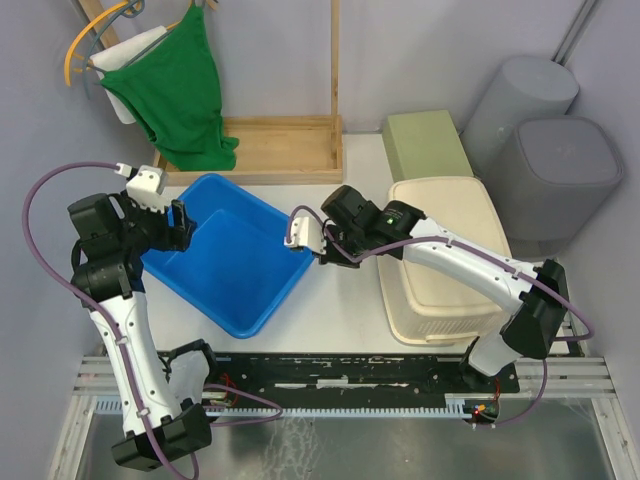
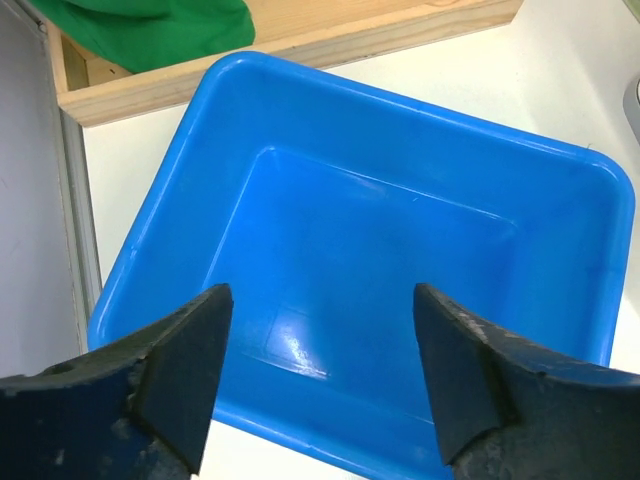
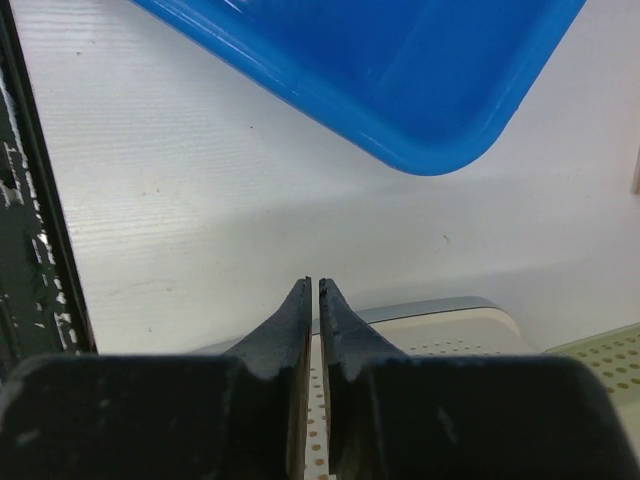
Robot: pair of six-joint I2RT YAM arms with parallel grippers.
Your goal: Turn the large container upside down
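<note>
The large blue container point(image 1: 235, 250) lies on the white surface with its open side up, empty inside. In the left wrist view its floor point(image 2: 370, 250) and rim fill most of the picture. My left gripper point(image 1: 180, 228) hovers over the container's left side. Its fingers point(image 2: 205, 325) are spread well apart, with only the blue interior showing between them. To the right of the container, my right gripper has its fingertips almost together, a thin empty gap between them. A corner of the blue rim point(image 3: 430, 168) shows ahead of it, clear of the fingers.
A wooden tray point(image 1: 285, 178) with a green cloth point(image 1: 185, 100) draped over it stands behind the container. At right are a cream lidded box point(image 1: 450, 225), a green box point(image 1: 425, 150) and grey bins point(image 1: 565, 165). White surface is bare between container and cream box.
</note>
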